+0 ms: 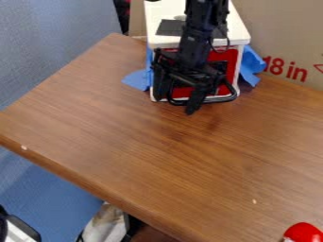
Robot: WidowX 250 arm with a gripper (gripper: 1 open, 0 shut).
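My black gripper (190,90) hangs at the back of the wooden table (151,161), in front of a white box-like object (171,14) with a red lower panel (217,59). Blue tape or sheet (248,66) shows at both sides of it. The gripper's black body and cables hide much of the red panel, and I cannot tell whether its fingers are open or shut, or whether anything is between them.
A cardboard box (284,38) stands behind at the right. A red object (303,233) sits at the bottom right edge. The middle and front of the table are clear. A grey-blue surface (51,57) lies beyond the left edge.
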